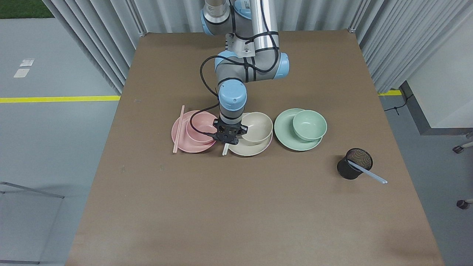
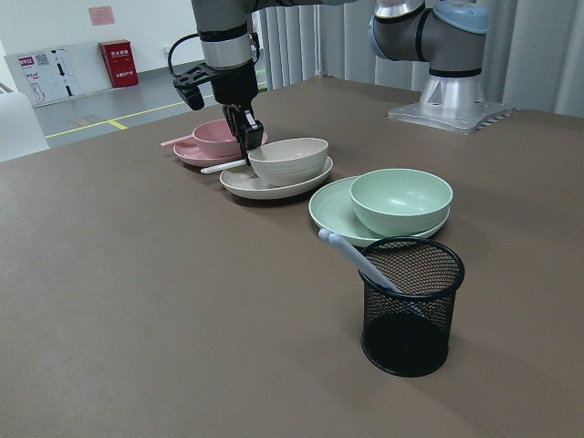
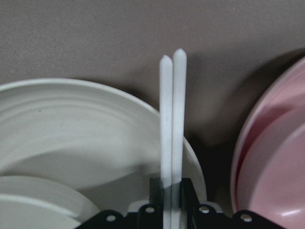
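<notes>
My gripper is low at the left rim of the cream plate (image 1: 250, 150), its fingers either side of a pair of white chopsticks (image 3: 178, 105), apparently closed on them. In the wrist view the chopsticks point over the plate's rim. A cream bowl (image 1: 258, 124) rests on that plate. Beside it sit a pink plate (image 1: 190, 146) with a pink bowl (image 3: 281, 181) and pink chopsticks (image 1: 178, 128).
To the right are a green plate (image 1: 286, 128) with a green bowl (image 1: 309, 123). A black mesh cup (image 2: 406, 338) holding a pale utensil (image 1: 368, 172) stands front right. The table's front is otherwise clear.
</notes>
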